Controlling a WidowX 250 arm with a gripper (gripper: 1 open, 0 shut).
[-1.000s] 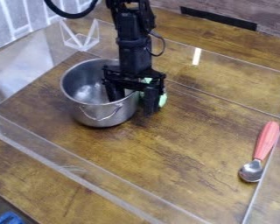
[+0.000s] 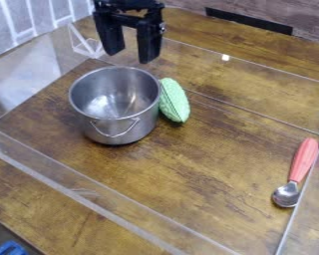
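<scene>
My black gripper (image 2: 131,42) is raised at the top of the view, its two fingers apart with nothing between them, above and behind a steel pot (image 2: 115,106) with a wire handle. A light green oblong object (image 2: 174,101) lies just right of the pot. A scoop with a red handle (image 2: 302,162) and metal head lies at the right.
Clear plastic walls border the wooden table (image 2: 175,189) on several sides. The middle and front of the table are clear. A blue object (image 2: 8,248) shows at the bottom left corner.
My gripper has risen from down over the pot and the green object to the top of the view, uncovering both.
</scene>
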